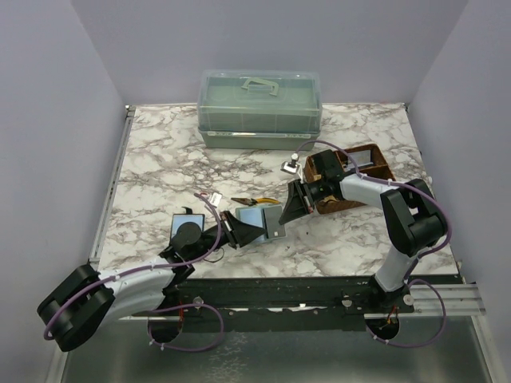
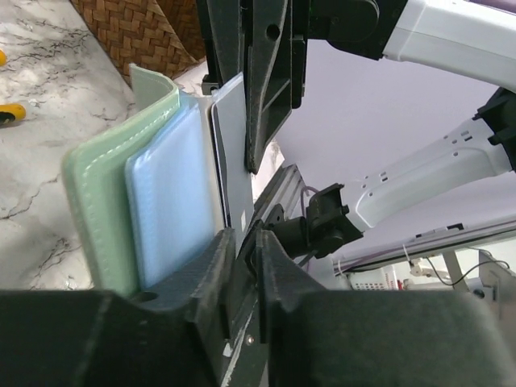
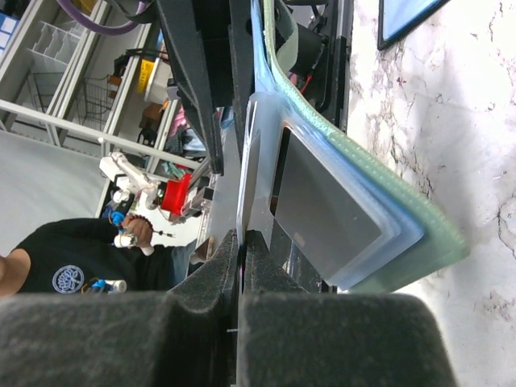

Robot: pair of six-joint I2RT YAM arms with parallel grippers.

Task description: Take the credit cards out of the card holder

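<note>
The card holder, pale green and light blue (image 2: 169, 193), stands upright between my grippers, a grey card (image 3: 322, 210) in its blue sleeve. My left gripper (image 1: 251, 234) is at its left side; in the left wrist view its fingertips (image 2: 226, 250) sit close together at the holder's lower edge, and whether anything is between them is unclear. My right gripper (image 1: 287, 211) is shut on the thin edge of a card (image 3: 248, 169) at the holder's other side.
A lidded clear box (image 1: 259, 104) stands at the back. A woven basket (image 1: 379, 167) is at the right. A blue-screened tablet (image 1: 188, 225) and yellow-handled tools (image 1: 263, 200) lie nearby. The front middle table is mostly clear.
</note>
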